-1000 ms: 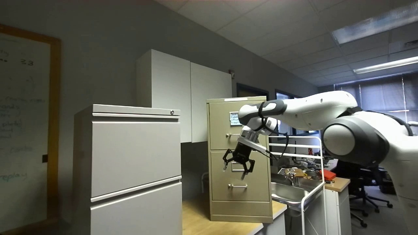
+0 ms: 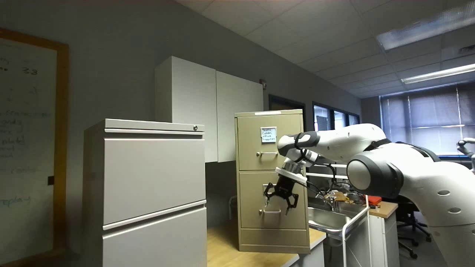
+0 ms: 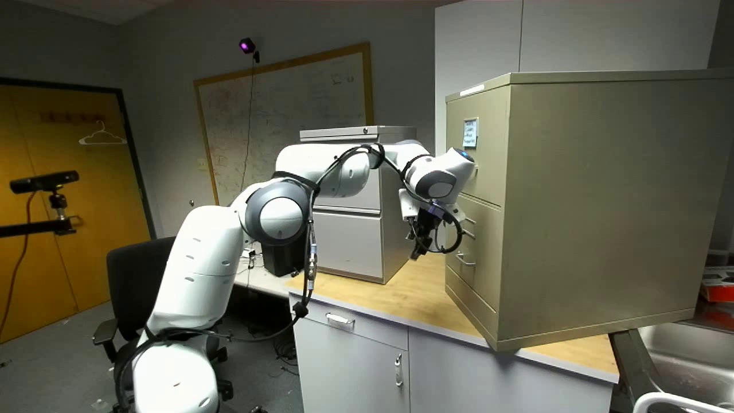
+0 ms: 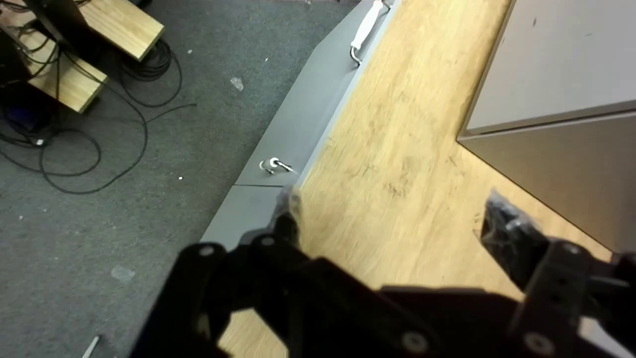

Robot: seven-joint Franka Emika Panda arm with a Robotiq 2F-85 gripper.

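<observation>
My gripper (image 2: 278, 208) is open and empty, tilted downward in front of the beige filing cabinet (image 2: 249, 200). In the first exterior view it overlaps the lower drawer's handle (image 2: 272, 211); whether they touch cannot be told there. The second exterior view has the gripper (image 3: 417, 257) just left of that cabinet's drawer fronts, above the wooden counter (image 3: 413, 289). Between the wide-apart fingers in the wrist view lies only bare counter (image 4: 381, 173). All the cabinet's drawers appear closed, and a handwritten label (image 2: 268, 135) marks the upper one.
A grey two-drawer cabinet (image 3: 347, 241) stands on the counter's other end, its corner (image 4: 477, 136) near the gripper in the wrist view. Below the counter edge are cupboard handles (image 3: 340, 320). A sink (image 2: 327, 218) lies beyond the beige cabinet. Counter between the cabinets is clear.
In the first exterior view, the gripper has moved right and down, from above the lower drawer handle to overlapping it. The arm's elbow has shifted left. The drawers look unchanged.
</observation>
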